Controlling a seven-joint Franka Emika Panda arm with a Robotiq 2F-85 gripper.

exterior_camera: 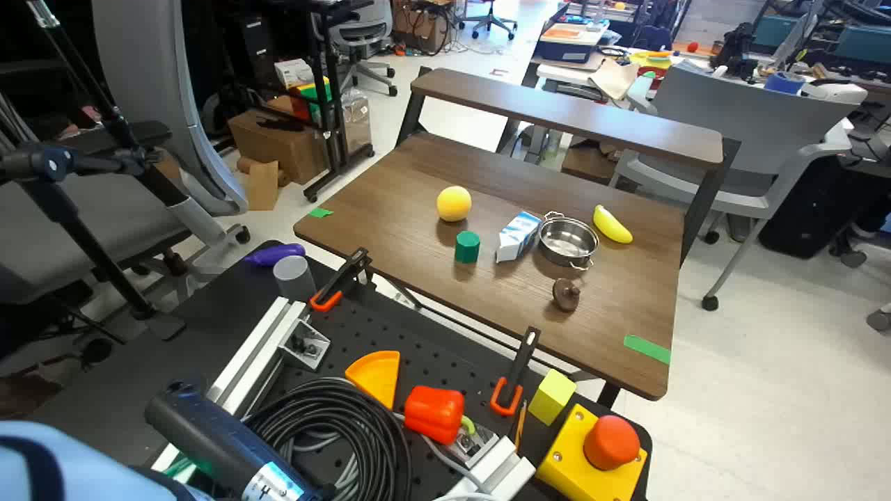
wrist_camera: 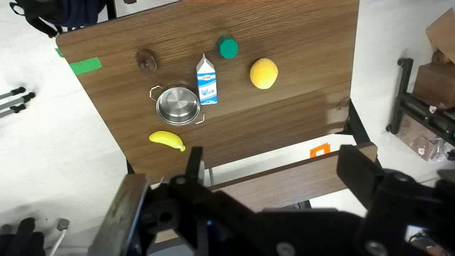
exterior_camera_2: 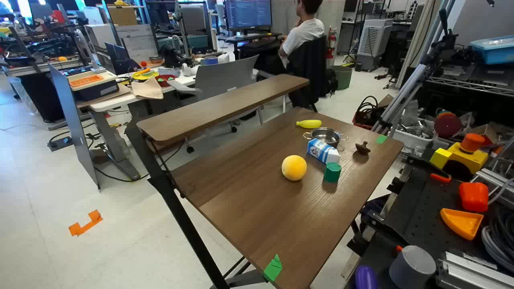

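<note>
Looking down from above the table, my gripper is open and its fingers stand far apart with nothing between them. On the brown tabletop [exterior_camera: 376, 209] lie a yellow ball-like fruit [wrist_camera: 263, 73], a green block [wrist_camera: 228, 47], a blue-and-white milk carton [wrist_camera: 207, 85] on its side, a steel pot [wrist_camera: 177, 105] without its lid, a banana [wrist_camera: 167, 139] and a small brown knobbed object [wrist_camera: 146, 60]. The carton lies close beside the pot. All of these sit apart from my fingers. Neither exterior view shows the gripper.
A raised shelf [exterior_camera: 576, 108] runs along the table's far side. Green tape [exterior_camera: 647, 348] marks a corner. Beside the table, a black bench [exterior_camera: 334, 359] carries an orange pepper [exterior_camera: 434, 412], an orange wedge [exterior_camera: 376, 376] and coiled cable. The tabletop's left part is bare in exterior view 2.
</note>
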